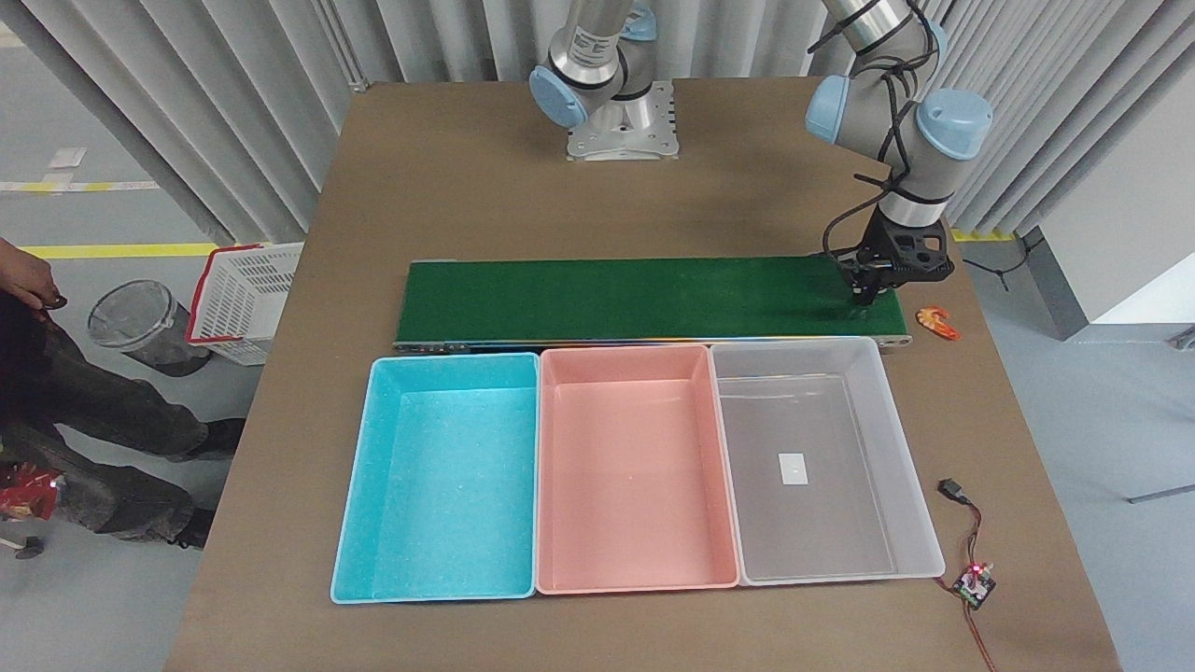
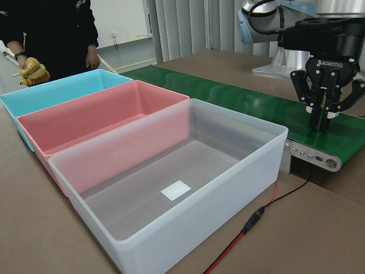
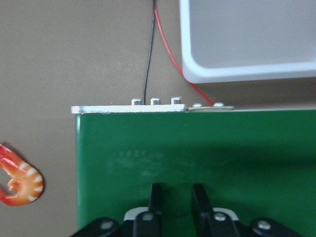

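My gripper points down over the right end of the green conveyor belt [image 1: 627, 293], fingertips close together with no object visible between them; the side view shows them near the belt surface [image 2: 217, 94]. An orange shrimp toy [image 3: 22, 180] lies on the brown table just beyond the belt's end, also seen in the front view as a small orange piece [image 1: 936, 323]. Whether the fingers are fully shut is hard to tell exactly, though only a narrow gap shows.
Cyan [image 1: 437, 482], pink [image 1: 636, 470] and translucent grey [image 1: 829, 482] bins stand empty before the belt. Wires with a small board [image 1: 975, 587] lie at the right. My own arm's base [image 1: 622, 140] is behind. A person at the left holds yellow items [image 2: 33, 71].
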